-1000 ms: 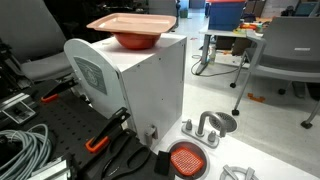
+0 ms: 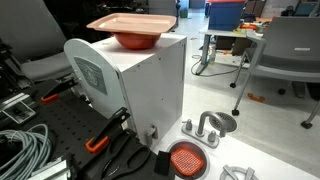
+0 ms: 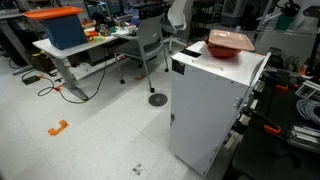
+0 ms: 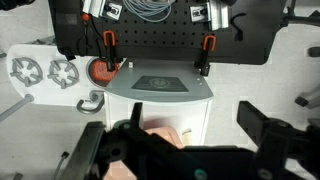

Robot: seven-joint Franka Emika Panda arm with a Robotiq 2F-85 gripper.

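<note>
A pinkish-orange flat board (image 2: 131,23) rests across a red bowl (image 2: 138,41) on top of the white cabinet. The same board (image 3: 231,40) and bowl (image 3: 222,51) show in exterior view 2. Looking down in the wrist view, the board (image 4: 158,160) is partly covered by the gripper body. My gripper stands open, its dark fingers wide apart and nothing between them. The exterior views do not clearly show the gripper.
The white cabinet (image 2: 157,92) has a curved panel (image 2: 92,78) on its side. A dark pegboard table (image 2: 75,128) with orange-handled clamps and a coiled cable (image 2: 25,153) adjoins it. A toy sink (image 2: 188,158) and faucet are set into a white countertop beside the cabinet. Open floor lies beyond, with chairs farther back.
</note>
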